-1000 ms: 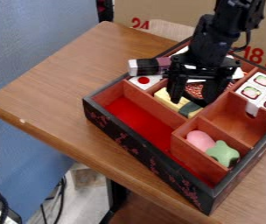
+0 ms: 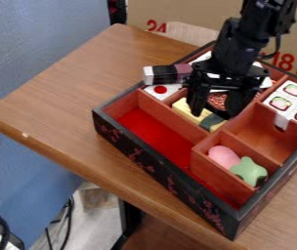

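A black gripper point(image 2: 221, 90) hangs from the top of the view into the back middle of a dark, red-lined compartment box point(image 2: 152, 134), above a red patterned piece and yellow blocks point(image 2: 187, 111). Its fingertips are hard to make out against the items, so whether it is open or shut is unclear. A pink piece point(image 2: 223, 155) and a green star-shaped piece point(image 2: 249, 171) sit in the front right compartment. White tiles with markings point(image 2: 292, 103) fill the right back compartment. A dark-and-silver object point(image 2: 167, 73) lies at the back left.
The wooden table point(image 2: 73, 93) is clear left of the box. The front left compartment shows bare red floor. A cardboard box point(image 2: 171, 20) stands behind, and a blue surface with cables lies beyond the table's left edge.
The arm has shifted very slightly over the back of the box; the items look unchanged.
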